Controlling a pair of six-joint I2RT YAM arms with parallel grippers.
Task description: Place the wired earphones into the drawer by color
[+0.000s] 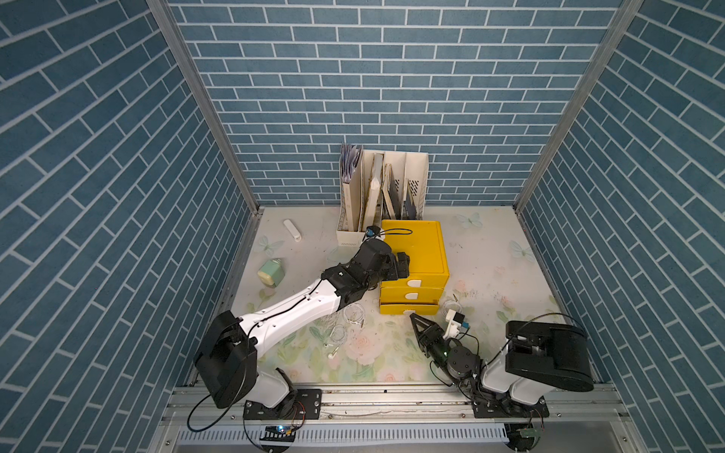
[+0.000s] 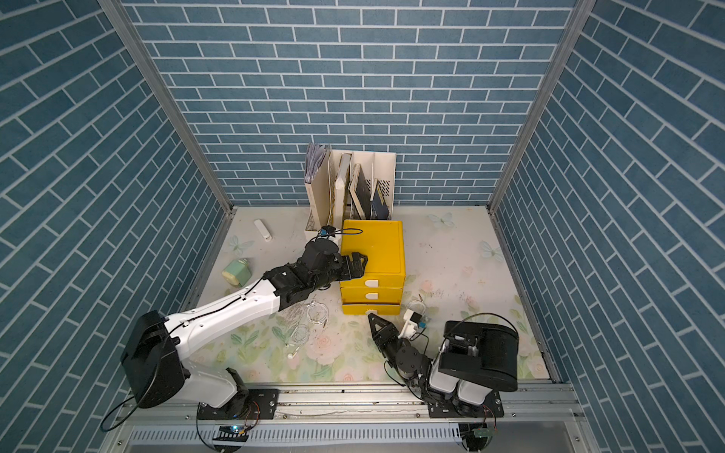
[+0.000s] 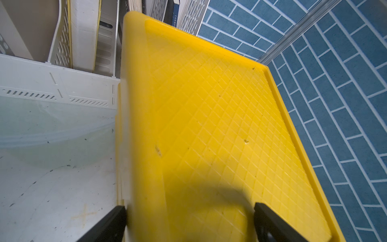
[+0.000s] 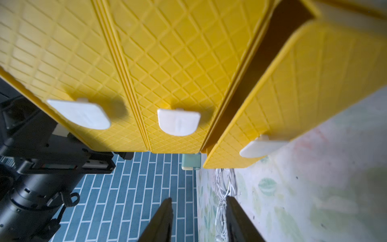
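White wired earphones (image 1: 337, 332) lie coiled on the table, left of the yellow drawer unit (image 1: 411, 245). Another pale coil (image 2: 416, 305) shows to the unit's right, partly behind the right arm. The bottom drawer (image 4: 278, 96) is pulled out a little, with a dark gap above its front; the two drawers above are closed. Just in front of its white handle (image 4: 262, 147), my right gripper is open, nothing between its fingers. My left gripper is open over the unit's left top edge, its fingers on either side of that edge.
A white file rack (image 1: 351, 236) with folders stands behind the unit. On the left are a green-and-cream block (image 1: 271, 272) and a white stick-like item (image 1: 292, 229). The table's right side is mostly bare.
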